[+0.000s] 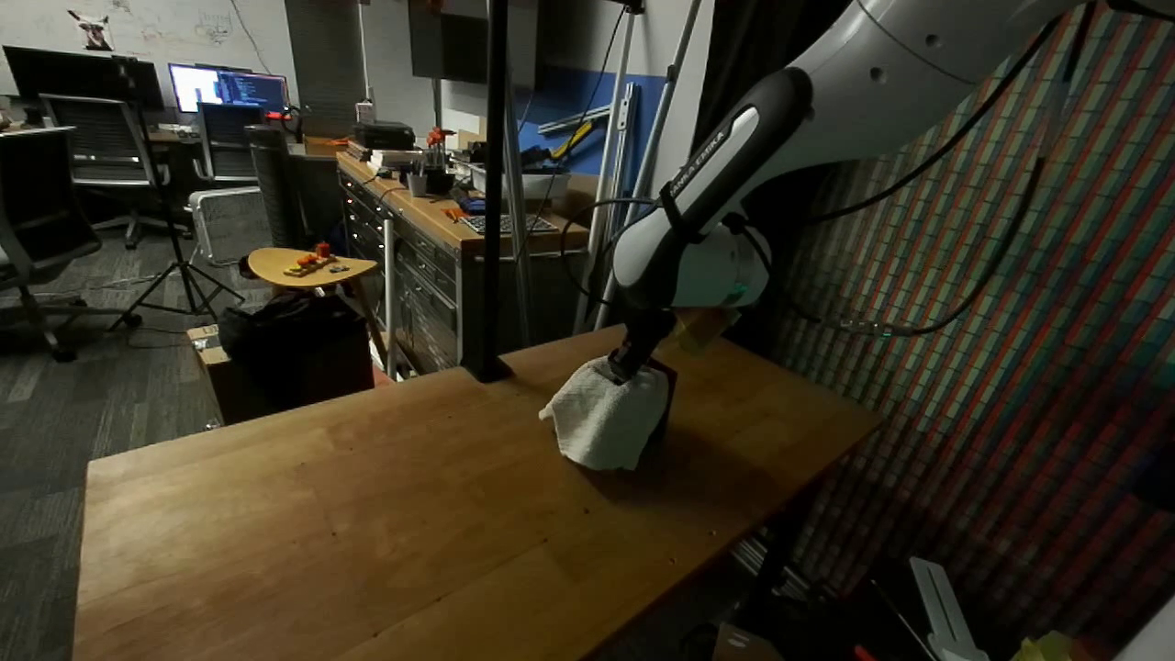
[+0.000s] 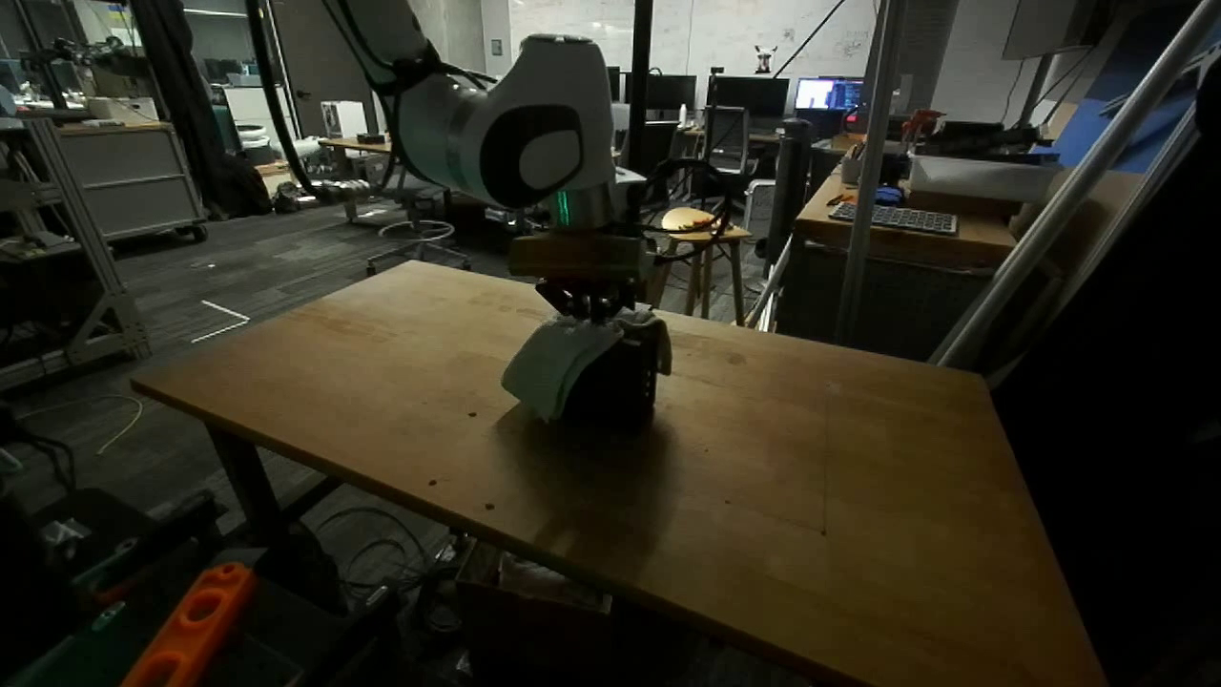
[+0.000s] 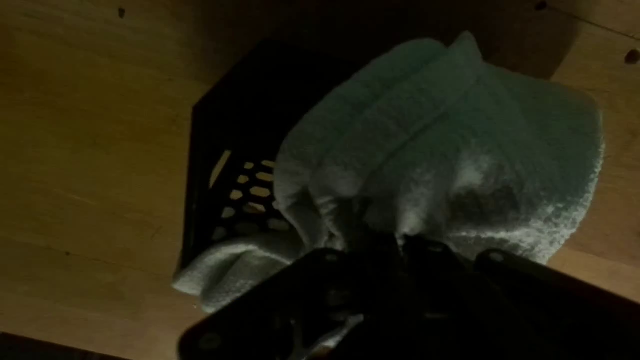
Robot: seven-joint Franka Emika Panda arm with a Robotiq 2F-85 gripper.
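A pale cloth (image 1: 609, 419) hangs draped over a black box-like holder with honeycomb holes (image 3: 252, 204) on the wooden table. In the second exterior view the cloth (image 2: 561, 364) spills over the left side of the black holder (image 2: 618, 387), and a smaller fold shows at its right. My gripper is shut on the bunched upper part of the cloth, directly over the holder. From outside, the gripper (image 1: 625, 369) points down at a slant into the cloth. The fingertips are mostly buried in dark folds, and the holder's opening is largely covered.
Bare table (image 1: 330, 518) stretches widely around the holder. A black upright post (image 1: 490, 220) stands at the table's back edge. A patterned curtain (image 1: 991, 364) hangs beyond the table's right end.
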